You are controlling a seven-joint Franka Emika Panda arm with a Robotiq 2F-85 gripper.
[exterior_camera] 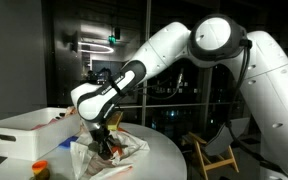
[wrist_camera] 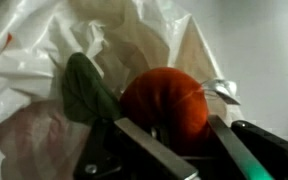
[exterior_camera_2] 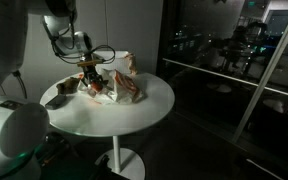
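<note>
On the round white table lies a crumpled white plastic bag [exterior_camera: 132,148], also filling much of the wrist view. My gripper is low over the bag, its closed fingers [wrist_camera: 154,145] together at a rounded red-orange object [wrist_camera: 166,97]. The fingers look shut on it, though the contact itself is hidden. Beside that object a dark green leaf-shaped piece [wrist_camera: 87,88] lies against the bag. A pinkish-brown shape [wrist_camera: 36,140] shows at the lower left, seemingly in or under the film. In exterior view 2 the gripper [exterior_camera_2: 92,80] is small and partly lost against the bag.
A white box [exterior_camera: 19,135] stands at the table's left. Near the front left edge are a small jar-like item [exterior_camera: 40,168] and a dark item [exterior_camera_2: 54,102]. The table's right side [exterior_camera_2: 156,100] is clear; a wooden-framed chair [exterior_camera: 214,150] stands beyond it.
</note>
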